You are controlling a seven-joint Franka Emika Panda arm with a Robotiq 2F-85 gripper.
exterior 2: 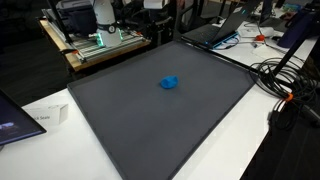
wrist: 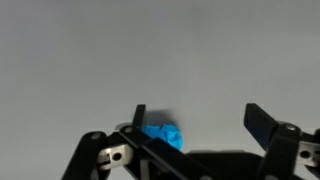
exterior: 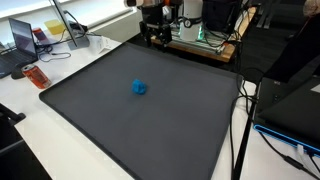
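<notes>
A small crumpled blue object (exterior: 139, 87) lies on the dark grey mat (exterior: 120, 120). Exterior view 2 has the same blue object (exterior 2: 169, 81) toward the mat's far side. My gripper (exterior: 156, 42) is up at the mat's far edge, well away from the blue object. In the wrist view the gripper stands open with wide-spread fingers and nothing between them. Part of the blue object (wrist: 168, 135) shows there beside the left finger, partly covered by the gripper's body.
An orange-red can (exterior: 37, 76) and a laptop (exterior: 24, 36) stand left of the mat. Cables run along the table on the right side in exterior view 1. Apart from the blue object, the mat is bare.
</notes>
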